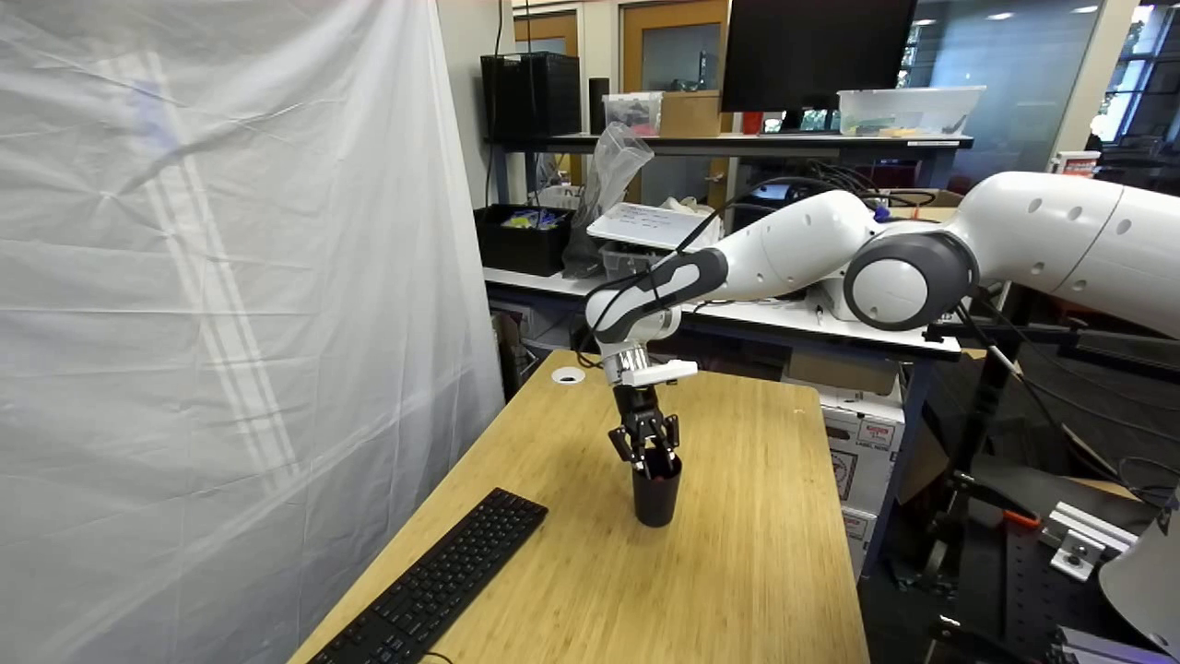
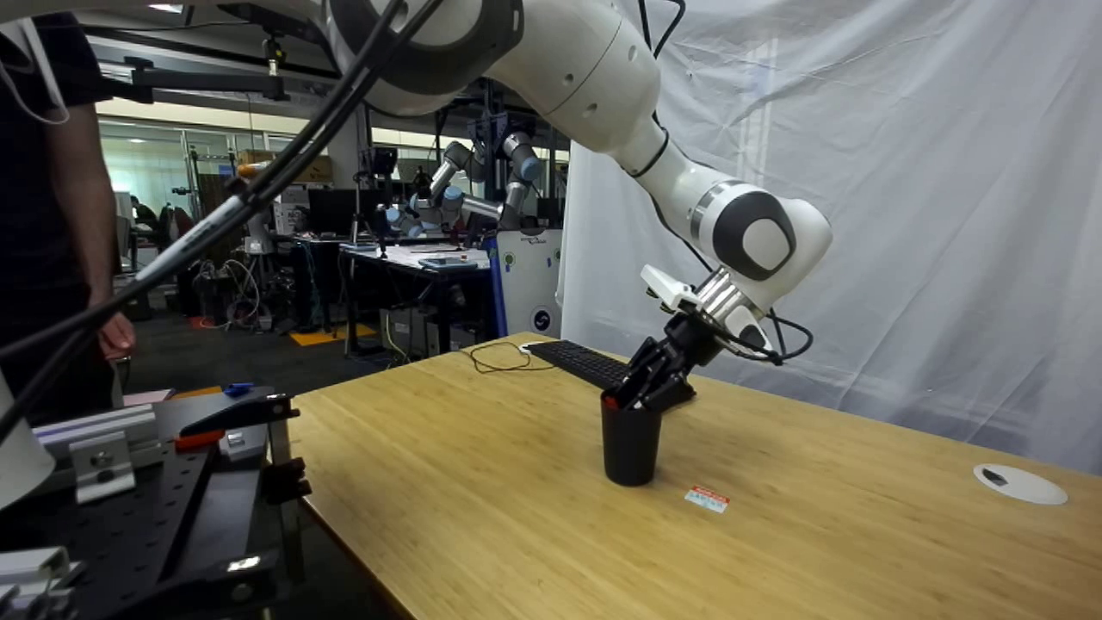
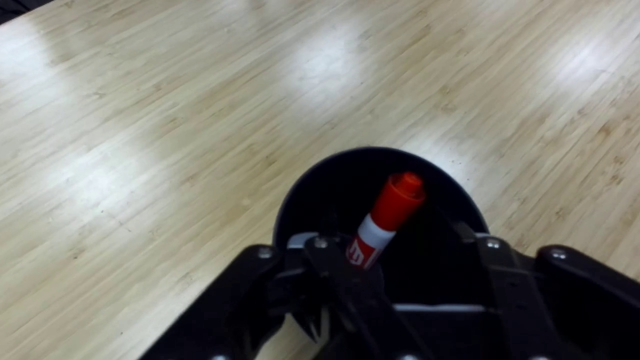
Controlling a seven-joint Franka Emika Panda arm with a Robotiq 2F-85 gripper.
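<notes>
A black cup (image 1: 654,500) stands upright on the wooden table. In the wrist view, a red marker with a white band (image 3: 384,219) leans inside this cup (image 3: 441,174), its red end near the rim and its lower part hidden behind a finger. My gripper reaches into the cup's mouth from above at a tilt. Its fingers are apart, one close beside the marker and the other across the cup, with a dark gap between. Exterior view 2 shows the gripper (image 2: 632,398) at the rim of the cup, with a bit of red just visible there.
A black keyboard (image 1: 437,581) lies along the table's left edge. Near the cup is a small red and white label (image 2: 708,499) on the tabletop. A round white cable grommet (image 1: 567,375) sits at the far corner. Wide stretches of the table (image 1: 752,553) are bare.
</notes>
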